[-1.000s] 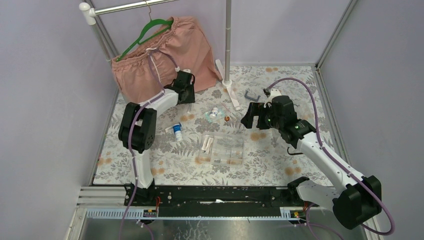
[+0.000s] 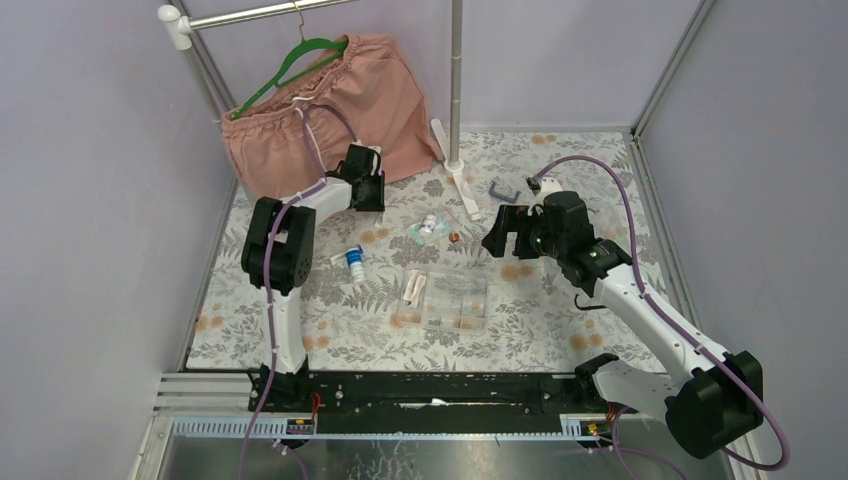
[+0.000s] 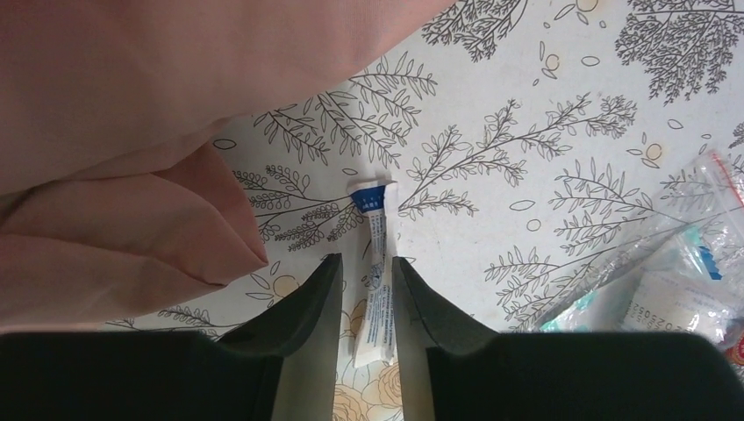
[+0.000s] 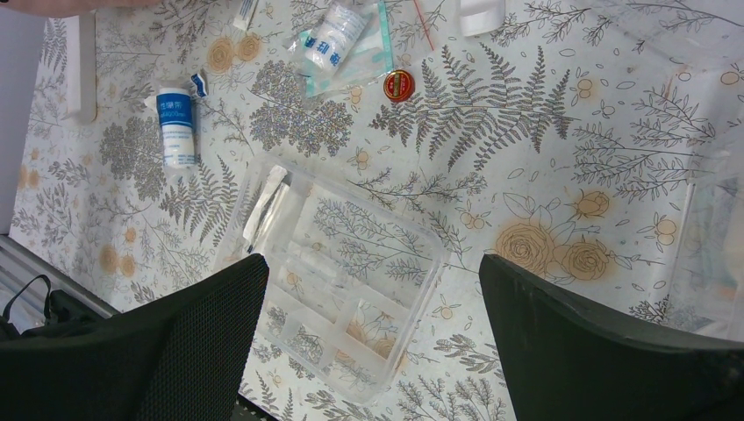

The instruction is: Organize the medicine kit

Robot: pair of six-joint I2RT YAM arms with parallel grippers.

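Note:
A slim white packet with a blue end (image 3: pixel 378 263) lies on the table in the left wrist view. Over it stands my left gripper, partly open; the packet's lower stretch shows in the gap, closer to the right finger. Whether the fingers touch it cannot be told. The clear compartment box (image 2: pixel 443 298) stands open at the front, with slim white packets (image 4: pixel 267 209) in its left compartment. Left of the box lies a blue-and-white bottle (image 4: pixel 176 130). My right gripper is wide open above the table, nothing between its fingers.
Pink cloth (image 2: pixel 360 90) hangs from a rack close to my left gripper. A bagged white bottle (image 4: pixel 335 39) and a small red-rimmed disc (image 4: pixel 398 86) lie behind the box. A white rack foot (image 2: pixel 461 185) rests farther back. Right of the box, the patterned table is mostly bare.
My left gripper has shifted slightly left and toward the front, and a pale strip of the packet shows beside it now. The right arm and the other items have stayed put.

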